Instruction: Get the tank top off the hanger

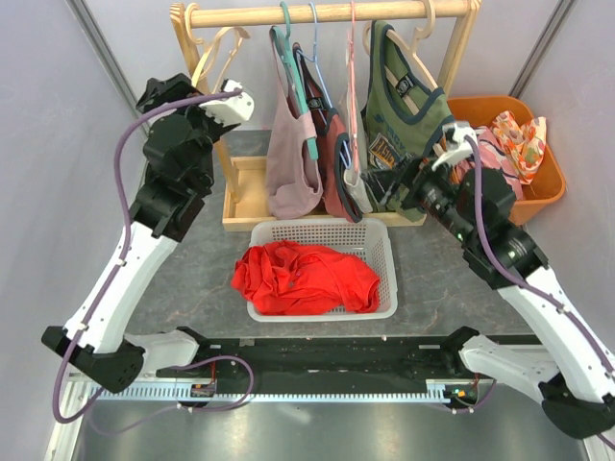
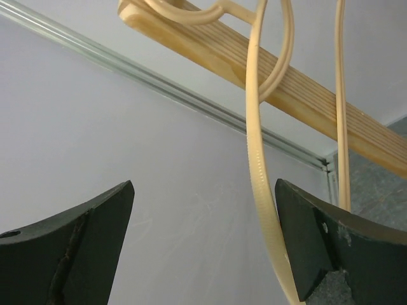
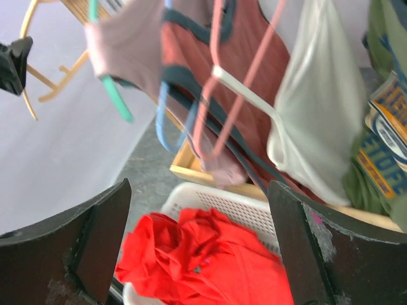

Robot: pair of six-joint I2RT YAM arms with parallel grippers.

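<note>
Tank tops hang from the rack: mauve (image 1: 291, 158) on a teal hanger, rust-brown (image 1: 332, 163), pale grey (image 1: 352, 115), and green (image 1: 404, 86) on a wooden hanger. At the rack's left end is a bare wooden hanger (image 2: 257, 146). My left gripper is open there; the hanger's arm runs along the inner side of its right finger, and whether they touch I cannot tell. My right gripper is open before the hanging garments, with no cloth pinched between its fingers. From above, its arm overlaps the green top's lower part.
In front of the rack sits a white basket (image 1: 387, 279) holding red cloth (image 1: 307, 279). An orange tub (image 1: 543, 187) of patterned clothes stands at the right. Grey floor (image 1: 192, 279) is clear left of the basket.
</note>
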